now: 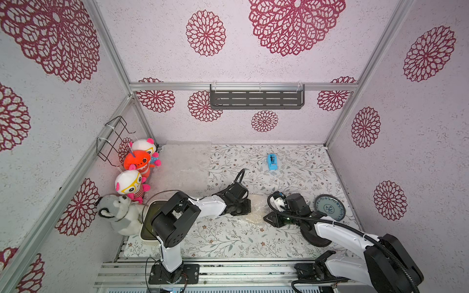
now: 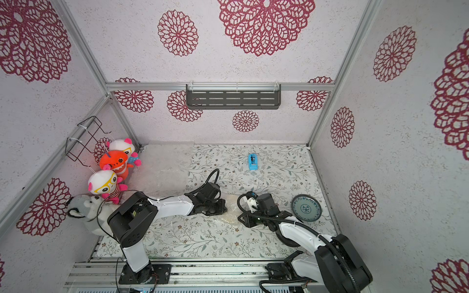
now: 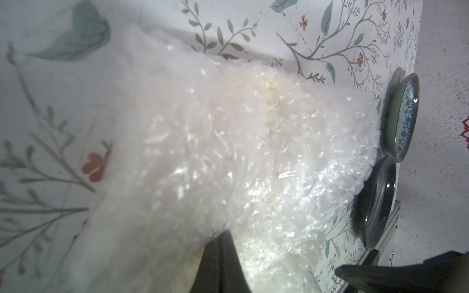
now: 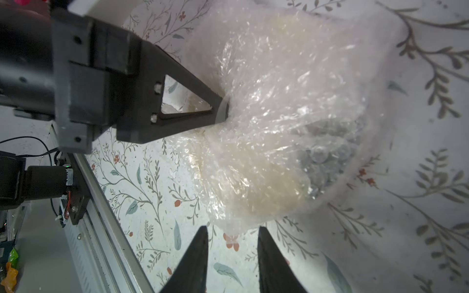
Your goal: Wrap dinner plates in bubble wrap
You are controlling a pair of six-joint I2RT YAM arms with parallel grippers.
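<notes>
A crumpled bubble wrap bundle (image 1: 258, 204) lies on the table between the two arms; something pale shows through its film (image 4: 263, 188). From its left side my left gripper presses its fingertips against the wrap, shut; whether any film is pinched cannot be seen. Close to the bundle's near edge, my right gripper has its fingers apart with nothing between them. At the right, a blue-patterned plate (image 1: 329, 207) lies face up. In front of it is a black plate (image 1: 315, 241), partly covered by my right arm.
A flat sheet of bubble wrap (image 1: 180, 168) covers the back left. Toward the back stands a small blue object (image 1: 272, 161). Plush toys (image 1: 131, 183) and a pale-rimmed bin (image 1: 146, 229) occupy the left side. The back right is mostly clear.
</notes>
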